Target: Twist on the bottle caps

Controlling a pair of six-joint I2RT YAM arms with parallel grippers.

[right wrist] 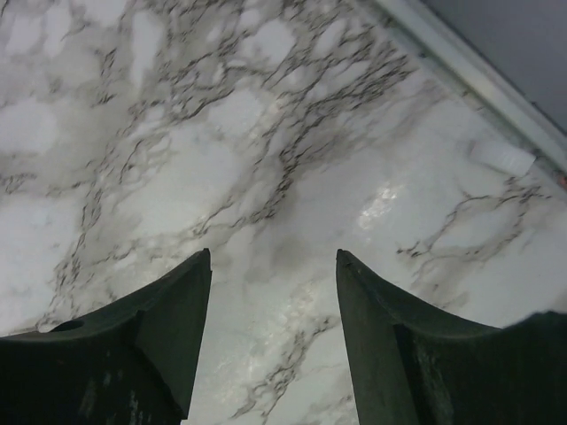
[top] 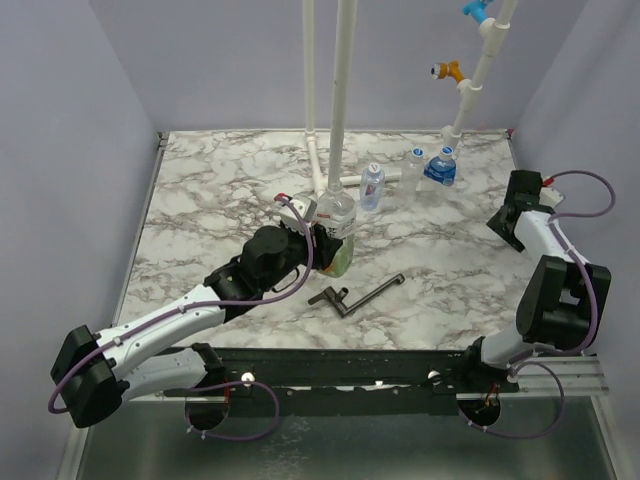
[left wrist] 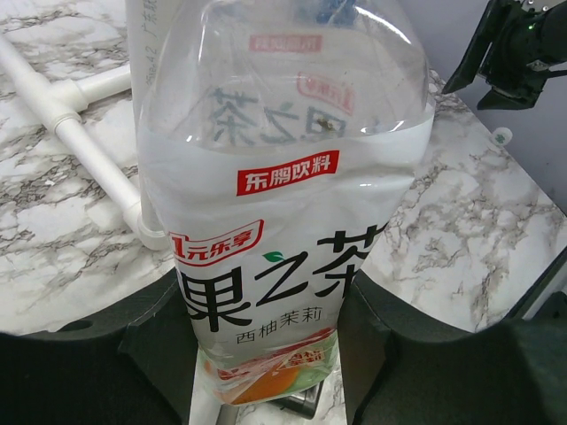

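Note:
My left gripper (top: 318, 245) is shut on a large tea bottle (left wrist: 288, 221) with a white label, held upright over the middle of the marble table; its top is cut off in the left wrist view, so its cap cannot be seen there. My right gripper (top: 515, 215) is at the far right by the table's edge, fingers apart over bare marble in the right wrist view, with nothing between them. Smaller bottles stand at the back: one clear with white cap (top: 370, 185), one clear (top: 408, 180), one with blue label (top: 440, 170).
White pipes (top: 312, 160) run along the back, with orange (top: 450, 72) and blue (top: 478, 12) taps above. A dark metal fitting (top: 365, 300) lies at front middle. The left of the table (top: 190, 200) is clear.

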